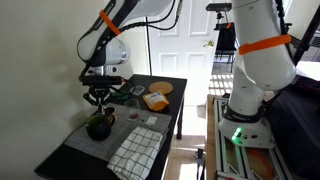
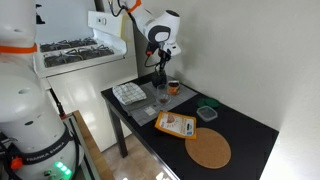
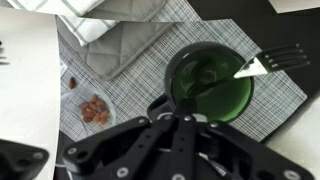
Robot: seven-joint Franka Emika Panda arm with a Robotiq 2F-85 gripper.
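A dark mug with a green inside (image 3: 232, 100) fills the middle of the wrist view. Leaning in it is a fork (image 3: 275, 60), its black handle down in the mug and its metal tines out past the rim. My gripper is shut at the mug's near-left rim, and nothing shows between its fingers. In exterior view 1 the gripper (image 1: 101, 107) points down just over the mug (image 1: 98, 129), near the wall. Contact with the mug or fork cannot be told.
A clear bowl of almonds (image 3: 95, 108) sits beside the mug on a grey woven mat (image 3: 130, 98). Nearby lie a grey pot holder (image 3: 120, 48) and a striped towel (image 1: 136, 153). Farther along are an orange packet (image 2: 176, 124), a green container (image 2: 207, 101) and a round brown mat (image 2: 208, 148).
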